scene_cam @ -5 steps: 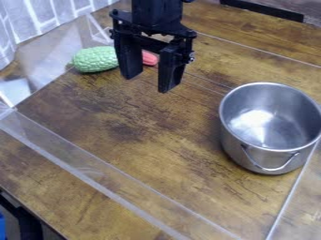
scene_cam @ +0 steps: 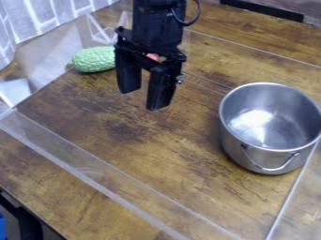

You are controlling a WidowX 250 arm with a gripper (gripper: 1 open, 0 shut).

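Note:
The black gripper [scene_cam: 145, 86] hangs over the middle-left of the wooden table, its two fingers apart with nothing visible between them. A green bumpy vegetable [scene_cam: 93, 59] lies on the table behind it to the left. A small pink object [scene_cam: 152, 58] is partly hidden behind the gripper. A silver pot [scene_cam: 269, 120] stands at the right, apparently empty.
The wooden table [scene_cam: 150, 178] is clear in the front and middle. Transparent strips run along its left and front edges, and a dark wooden ledge [scene_cam: 269, 11] borders the back right.
The gripper has shifted slightly and turned, moving a little lower in the view than one second ago. The vegetable and pot have not moved.

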